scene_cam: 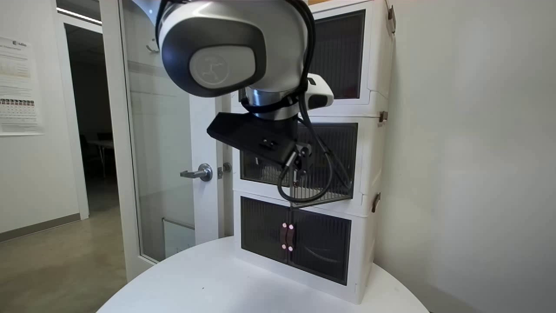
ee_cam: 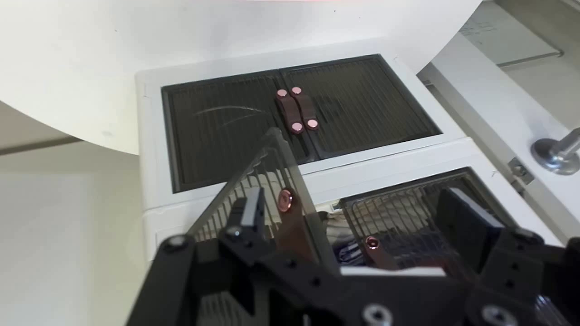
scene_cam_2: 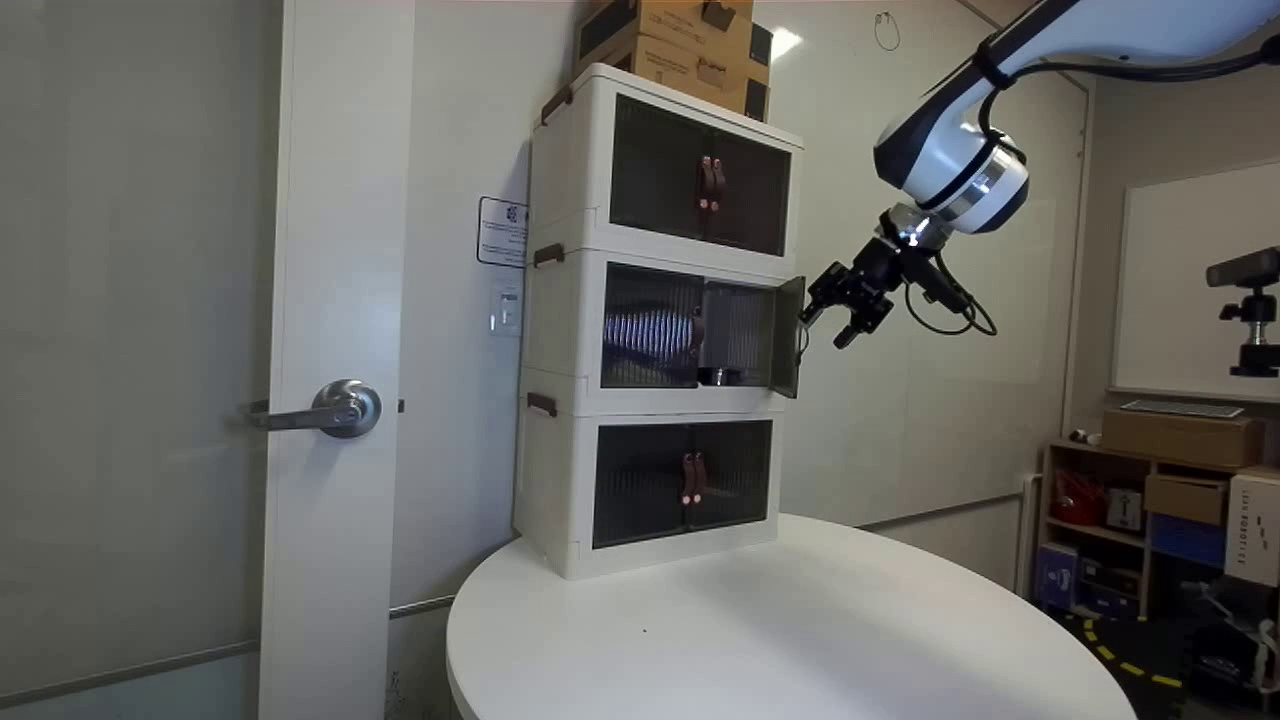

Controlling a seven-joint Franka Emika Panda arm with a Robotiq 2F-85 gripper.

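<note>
The middle box of the white cabinet stack [scene_cam_2: 564, 330] has its right smoked door [scene_cam_2: 787, 342] swung outward, its left door [scene_cam_2: 648, 326] closed. My gripper [scene_cam_2: 825, 331] is beside the free edge of the swung door, fingers spread. In the wrist view the gripper is wide open. One finger [ee_cam: 253, 209] overlaps the swung door near its brown handle [ee_cam: 292, 225]; whether they touch I cannot tell. The other finger [ee_cam: 467, 222] lies over the closed door, whose handle [ee_cam: 379, 255] shows between the fingers. Dark and light items show faintly inside the box.
The bottom box [scene_cam: 294, 240] and the top box [scene_cam_2: 702, 174] have their doors closed. Cardboard boxes [scene_cam_2: 702, 54] rest on top of the stack. The round white table [scene_cam_2: 768, 636] is bare in front. A glass door with a lever handle [scene_cam: 198, 172] stands to the left.
</note>
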